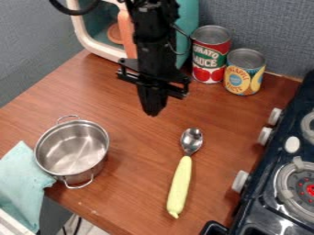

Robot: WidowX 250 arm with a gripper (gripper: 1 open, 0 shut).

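My black gripper [153, 101] hangs over the middle of the wooden table, its tip pointing down, above and left of a spoon [192, 139] with a pale yellow handle [178, 188]. I cannot tell whether its fingers are open or shut. A steel pot [72, 147] with two handles sits at the left. Behind the arm stand a red-labelled can [210, 60] and a yellow-labelled can [243, 75].
A black stove [273, 202] with white knobs fills the right side. A teal and white microwave [95, 39] stands at the back, partly hidden by my arm. A light blue cloth [22, 184] lies at the lower left. The table's left-rear area is clear.
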